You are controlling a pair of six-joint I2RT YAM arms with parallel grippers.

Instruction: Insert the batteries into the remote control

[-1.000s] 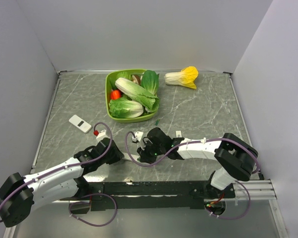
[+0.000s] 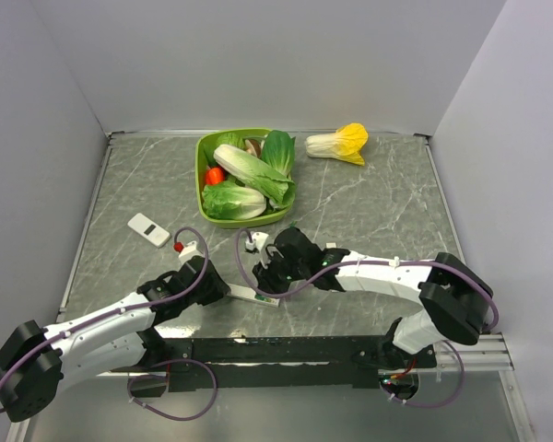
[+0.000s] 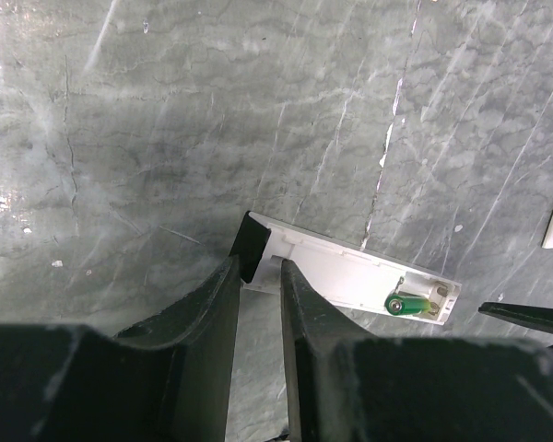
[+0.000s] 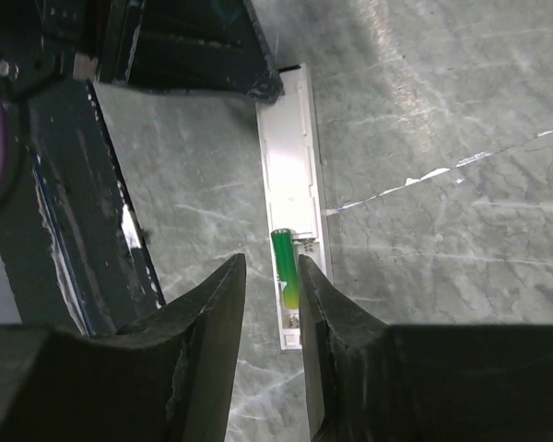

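Note:
The remote's open battery body lies on the table, with a green battery in the slot at its far end; in the right wrist view that battery (image 4: 286,267) sits beside a spring contact. My left gripper is shut on the other end of the remote. My right gripper hangs above the battery end, fingers part open, with nothing seen held between them. A white remote-like piece (image 2: 149,230) lies at the left of the table.
A green basket of vegetables (image 2: 212,216) stands at the back middle, with a yellow-wrapped cabbage (image 2: 336,144) to its right. A small white piece (image 2: 331,246) lies behind the right arm. The front table edge is close below both arms.
My right gripper and arm have moved up and to the right, uncovering more of the remote's battery end. The left arm is unchanged.

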